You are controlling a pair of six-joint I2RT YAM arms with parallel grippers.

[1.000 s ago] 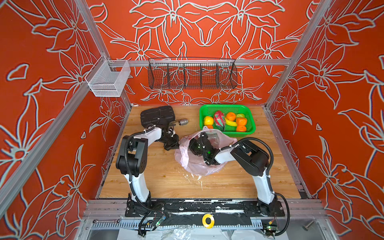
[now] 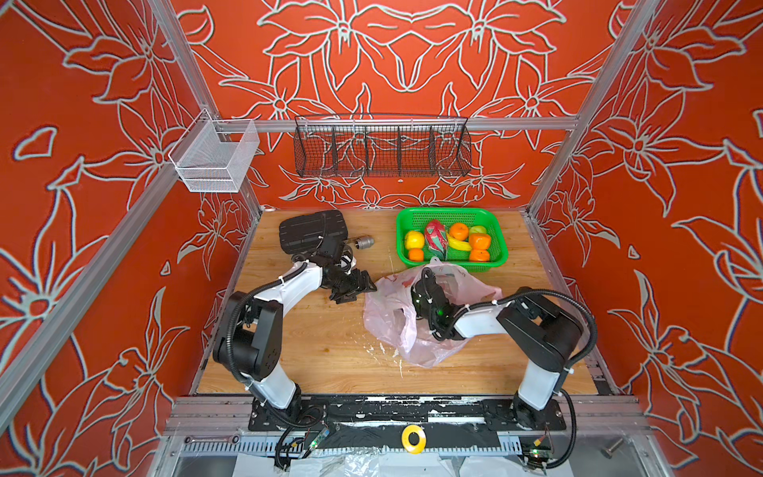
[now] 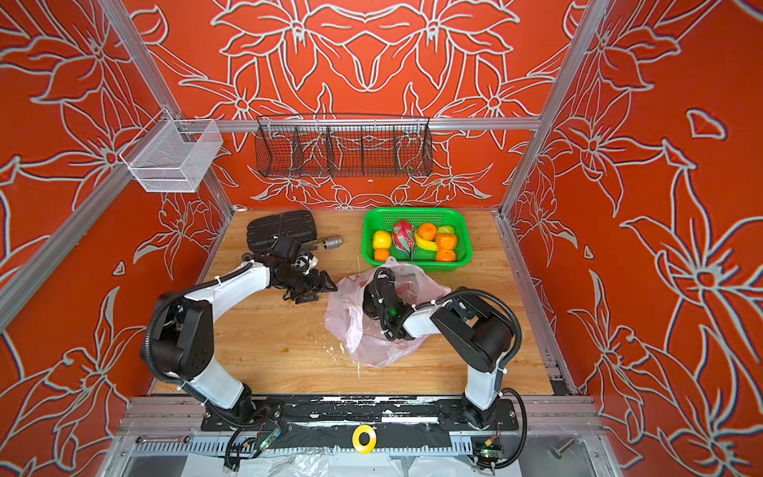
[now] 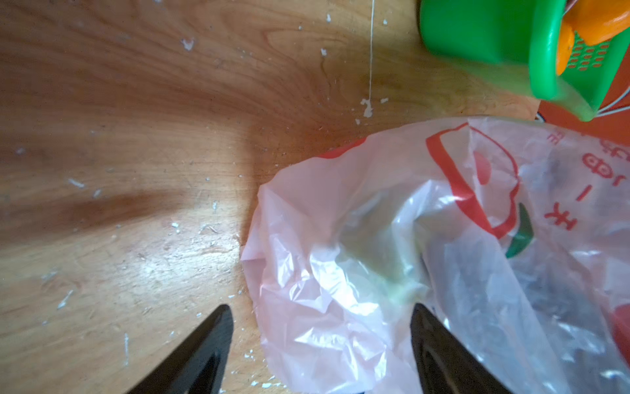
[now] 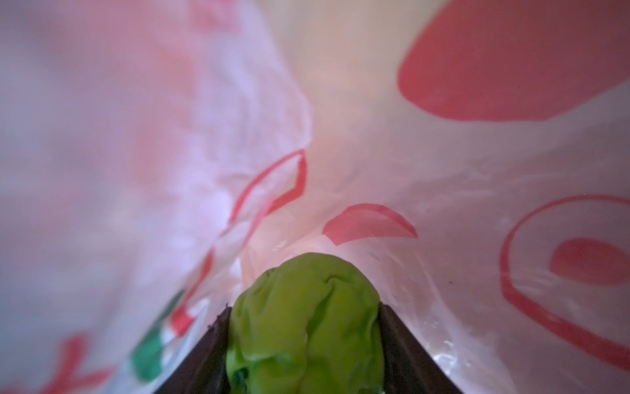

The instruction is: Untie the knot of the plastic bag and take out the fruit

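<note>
A crumpled pink plastic bag (image 2: pixel 397 338) lies open at the middle of the table, with red and green print. My right gripper is inside it, shut on a lumpy green fruit (image 5: pixel 305 308), which is hidden from the top views. My left gripper stands open at the bag's left edge (image 4: pixel 295 249), nothing clearly between its fingers.
A green basket (image 2: pixel 500 246) of mixed fruit stands behind the bag. At the back left are a black case (image 2: pixel 310 226) and a small metal cylinder (image 2: pixel 361 241). Wire baskets hang on the walls. The table's front left is clear (image 2: pixel 318 357).
My right gripper and the bag have shifted rightward and toward the front over the last second.
</note>
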